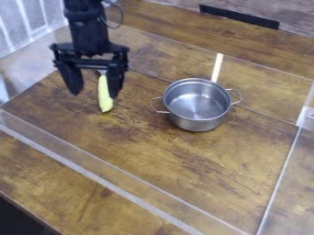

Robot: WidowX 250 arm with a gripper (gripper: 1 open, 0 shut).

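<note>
My black gripper (91, 72) hangs at the upper left, slightly blurred, its two fingers apart and open. A pale yellow, elongated object (106, 99) lies on the wooden table just below and between the fingers; I cannot tell whether they touch it. A steel pot (196, 105) with two wire handles stands to the right, apart from both.
The wooden table (160, 174) is otherwise bare across the front and right. Clear panels or rails (292, 165) run along the sides. A light strip (218, 68) lies behind the pot, and a dark bar (240, 14) sits at the back.
</note>
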